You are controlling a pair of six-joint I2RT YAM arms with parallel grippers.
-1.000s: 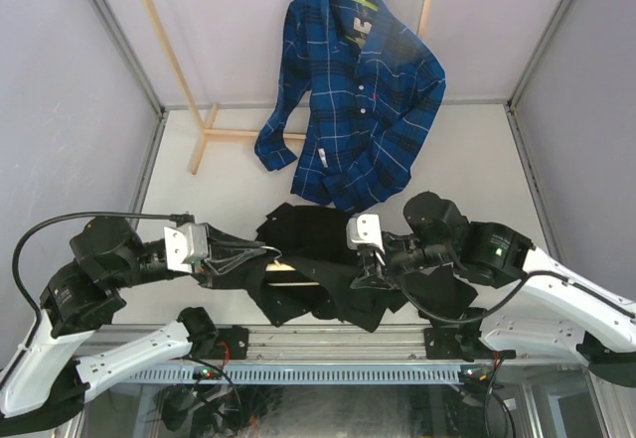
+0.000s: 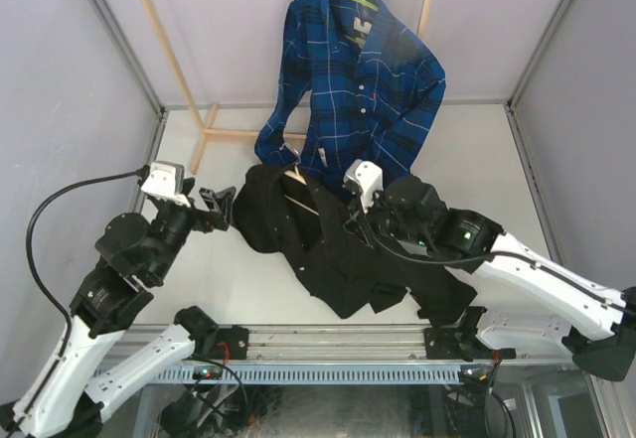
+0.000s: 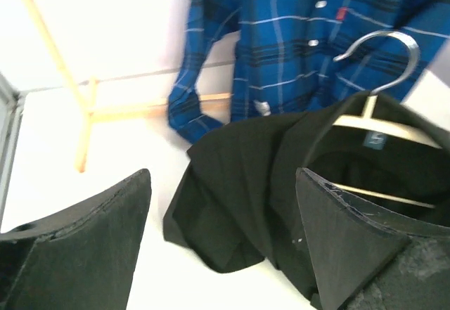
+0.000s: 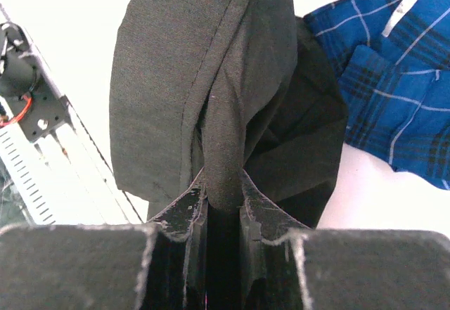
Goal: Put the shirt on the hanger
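Note:
A black shirt (image 2: 333, 274) is held up, bunched, over the middle of the table. Inside its opening shows a wooden hanger (image 3: 387, 128), whose metal hook (image 3: 413, 53) sticks up out of the cloth. My left gripper (image 2: 221, 210) is at the shirt's left side; in its wrist view the fingers (image 3: 105, 236) stand apart, with no cloth visibly pinched. At the shirt's right part, my right gripper is shut on a fold of the black cloth. Much of the hanger is hidden under the shirt.
A blue plaid shirt (image 2: 363, 90) hangs at the back from a wooden rack (image 2: 159, 21), its lower edge close to the black shirt. White table (image 2: 189, 289) lies bare at the left. A metal rail (image 2: 328, 339) runs along the front edge.
The left gripper was at the hanger's hook and has drawn away to the left and back, turning. The hanger and black shirt have shifted backward; the right gripper has moved slightly.

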